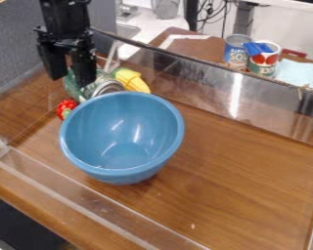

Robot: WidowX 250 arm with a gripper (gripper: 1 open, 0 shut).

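My black gripper (pixel 67 61) hangs at the upper left, over a cluster of objects behind the bowl; it stands open, though its fingers are dark and hard to make out. A large blue bowl (pixel 121 148) sits in the middle left of the wooden table. Behind it lie a yellow object like corn (pixel 132 80), a metallic round item (pixel 106 89) and a small red item (pixel 67 108), with something pale green partly hidden near the gripper.
A transparent wall runs across the back of the table. Beyond it stand two cans (pixel 237 54) (pixel 262 62) and a light blue cloth (pixel 300 73). The table's right half is clear.
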